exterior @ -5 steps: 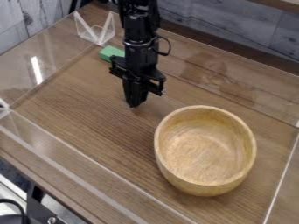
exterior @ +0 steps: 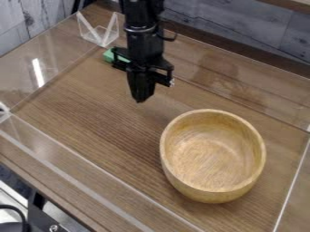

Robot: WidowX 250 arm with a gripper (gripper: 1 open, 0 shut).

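Observation:
The black robot arm comes down from the top centre, with my gripper (exterior: 145, 76) over the wooden table (exterior: 85, 136). Just behind it to the left lies a green object (exterior: 112, 58), partly hidden by the arm. Whether the fingers are open or shut is hard to make out.
A large, empty beige oval bowl (exterior: 212, 154) fills the lower right. Clear plastic items stand at the upper left and left edge. The middle and lower left of the table are clear.
My gripper has risen and moved slightly back, away from the table surface in front. The bowl and green object stay where they were.

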